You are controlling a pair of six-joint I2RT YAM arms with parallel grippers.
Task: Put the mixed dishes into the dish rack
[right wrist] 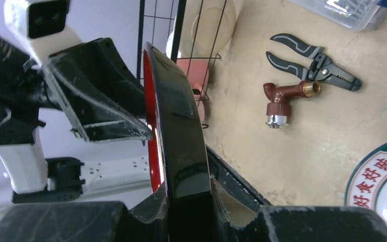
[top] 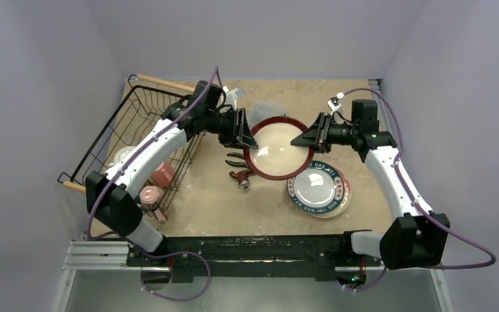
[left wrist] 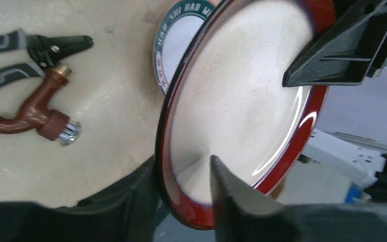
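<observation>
A red-rimmed cream plate [top: 277, 156] is held aloft, tilted, between both arms. My right gripper [top: 308, 140] is shut on its right side. My left gripper [top: 243, 138] is at its left edge; in the left wrist view the rim lies between its blurred fingers, and whether they grip it is unclear. Below right lie stacked plates, the top one blue-green rimmed [top: 315, 187]. At the left stands the black wire dish rack [top: 115, 120], holding pink cups [top: 163, 175] and a white dish [top: 123, 153].
Wire strippers [right wrist: 322, 70] and a brown tap fitting [right wrist: 282, 98] lie mid-table, at the held plate's lower left in the top view. A clear container [top: 264, 110] is at the back. The front centre of the table is bare.
</observation>
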